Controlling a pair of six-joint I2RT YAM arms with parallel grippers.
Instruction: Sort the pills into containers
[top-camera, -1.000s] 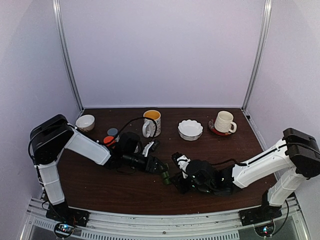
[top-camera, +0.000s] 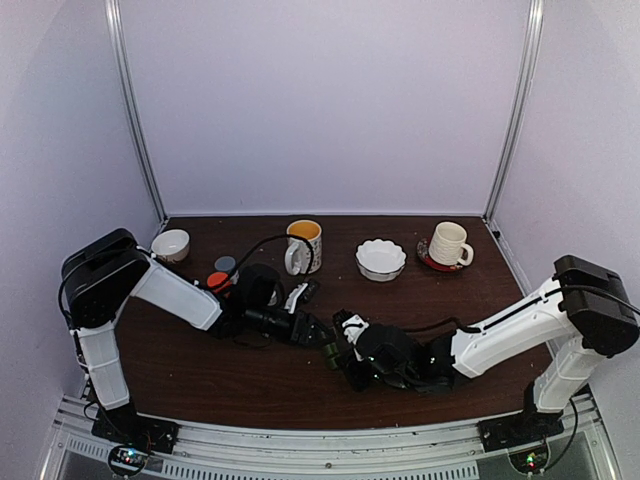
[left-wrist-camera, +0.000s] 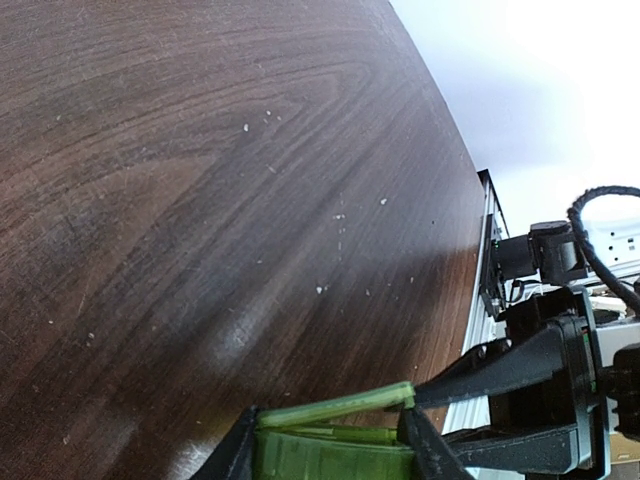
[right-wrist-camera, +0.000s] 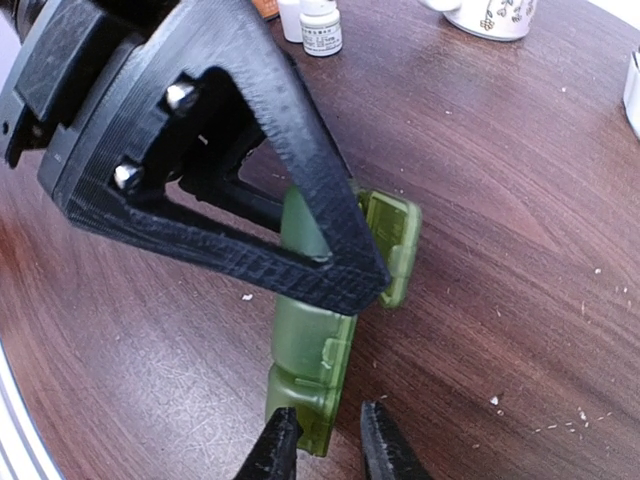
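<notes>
A green translucent pill box (right-wrist-camera: 310, 345) is held above the table by my left gripper (top-camera: 326, 343), its fingers clamped across the box. One compartment lid (left-wrist-camera: 340, 405) stands raised in the left wrist view; the same lid (right-wrist-camera: 395, 240) sticks out past the left finger in the right wrist view. My right gripper is part open at the near end of the box, nothing gripped between its tips. From the right wrist view, both right fingertips are well away from the raised lid, not touching it. No pills are visible inside the box.
White pill bottles (right-wrist-camera: 322, 28) stand behind the left arm, near orange and grey caps (top-camera: 217, 280). A mug (top-camera: 305, 245), a white scalloped bowl (top-camera: 381, 258), a small bowl (top-camera: 171, 244) and a cup (top-camera: 449, 243) line the back. The front table is clear.
My right gripper has moved left, closer to the green pill box. The left arm and the box have stayed in place.
</notes>
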